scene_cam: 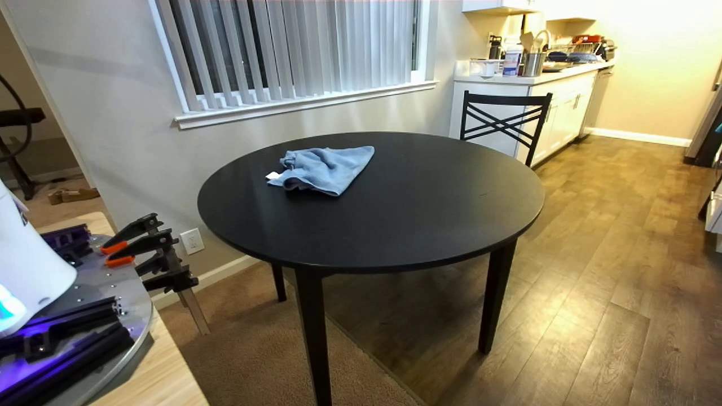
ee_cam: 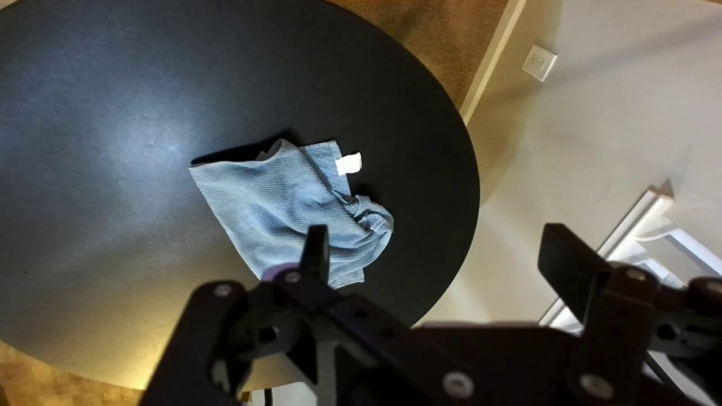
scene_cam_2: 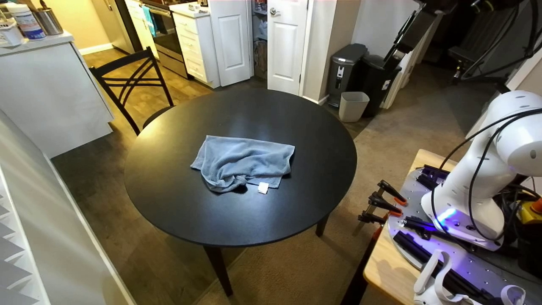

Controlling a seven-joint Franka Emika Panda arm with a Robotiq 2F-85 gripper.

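Observation:
A crumpled, partly folded blue cloth (scene_cam: 329, 168) lies on the round black table (scene_cam: 419, 210), towards the window side. Its white tag (scene_cam_2: 263, 187) sticks out at one edge, and a bunched corner shows beside it in the wrist view. My gripper is open, its two dark fingers (ee_cam: 315, 250) wide apart with nothing between them. The gripper hangs well above the table; in the wrist view its left finger overlaps the near part of the cloth (ee_cam: 284, 210). The gripper does not show in exterior view 1.
Apart from the cloth, the tabletop is bare. A black chair (scene_cam_2: 132, 86) stands against the table's kitchen side. The wall with the window blinds (scene_cam: 304, 51) is close behind the table. Black clamps (scene_cam: 145, 247) grip the edge of the robot's wooden stand (scene_cam_2: 386, 259).

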